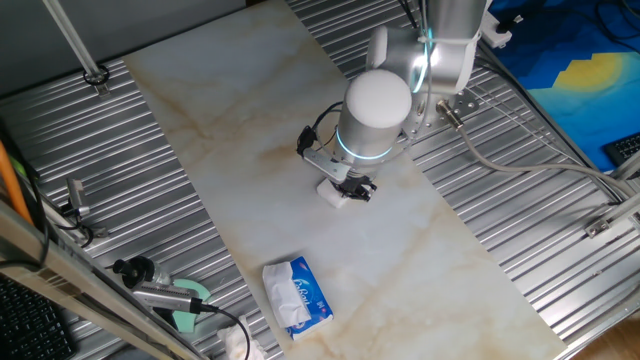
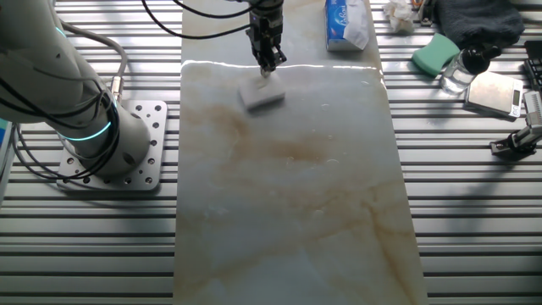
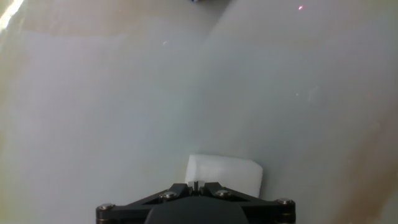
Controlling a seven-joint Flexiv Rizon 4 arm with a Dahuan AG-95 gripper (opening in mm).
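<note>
A small white block lies on the marble-patterned board, close beside my gripper. In the second exterior view the gripper points down just behind the block, which looks blurred there. From the wrist, the fingers of my gripper come together at the bottom middle. They look shut, with nothing visible between the tips. Behind them the white block shows its upper part, its lower part hidden by the fingers. Whether the tips touch the block I cannot tell.
A blue and white tissue pack lies near the board's edge. Beyond that edge are a green item, a clear bottle and a small scale on the slatted metal table. Much of the marble board is bare.
</note>
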